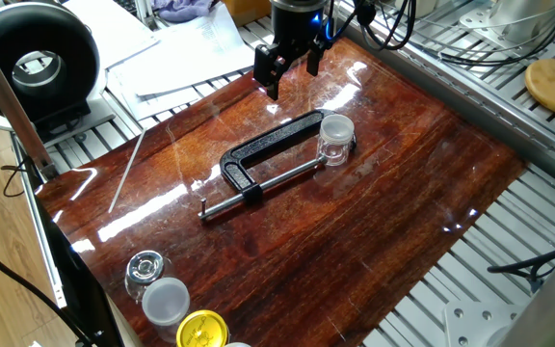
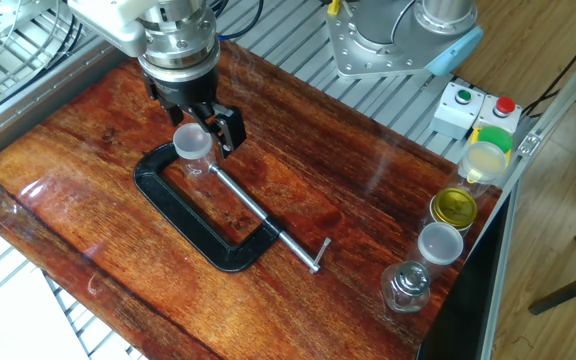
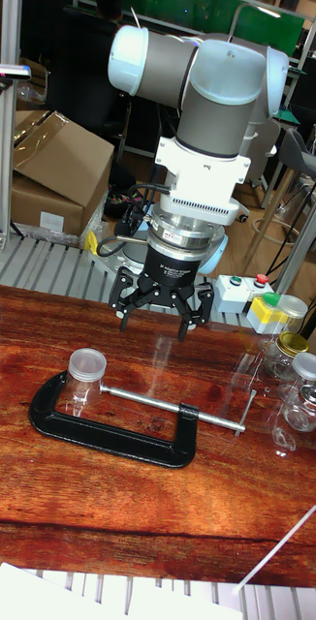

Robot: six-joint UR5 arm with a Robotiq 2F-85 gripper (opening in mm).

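Observation:
A black C-clamp with a silver screw rod lies flat on the brown wood-grain board. Between the clamp's fixed end and the screw tip stands a small clear jar with a whitish lid, upright. Contact between the screw tip and the jar cannot be made out. My gripper points down above the board with its two fingers spread apart and nothing between them. In the first exterior view the gripper hangs on the far side of the clamp, clear of the jar.
Along one edge of the board stand several jars, among them a gold-lidded jar, a white-lidded jar and a silver-topped one. A thin white stick lies near another edge. Much of the board is bare.

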